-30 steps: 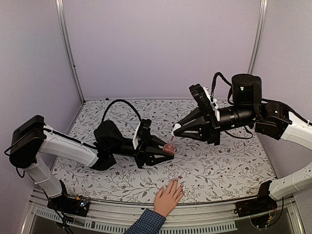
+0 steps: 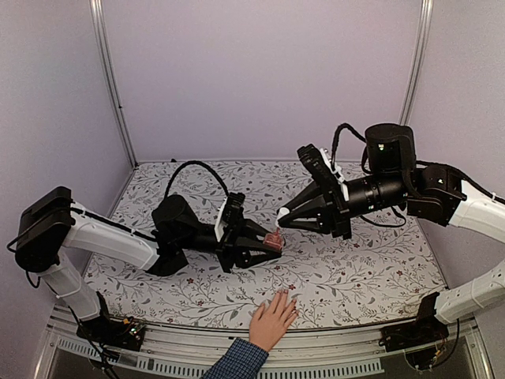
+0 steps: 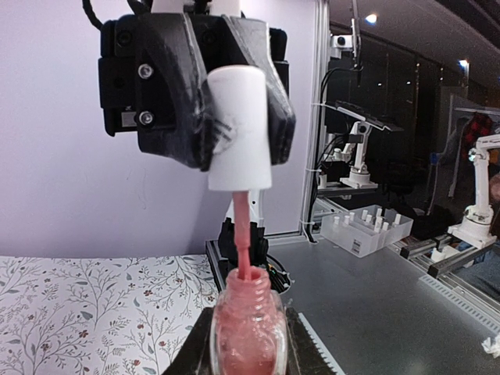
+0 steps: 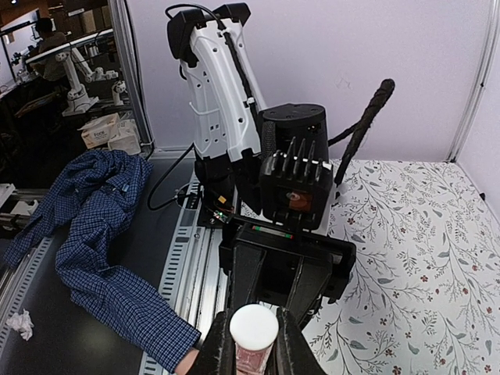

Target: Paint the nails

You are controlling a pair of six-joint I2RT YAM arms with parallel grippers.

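Observation:
A pink nail polish bottle stands upright with my left gripper shut on it. Above its open neck, my right gripper is shut on the white brush cap. From the cap a pink-coated brush hangs down, its tip at or just inside the bottle's mouth. The cap's round white top hides most of the brush and bottle in the right wrist view. A hand lies palm down, fingers spread, at the front of the table below both grippers.
The flower-patterned tabletop is otherwise bare. A checked sleeve covers the arm reaching in over the front rail. Outside the booth, a clear box holds several white-capped bottles.
My right gripper has moved left and slightly down with the brush cap, bringing the brush down toward the bottle's mouth. The left gripper, the bottle and the hand have stayed put.

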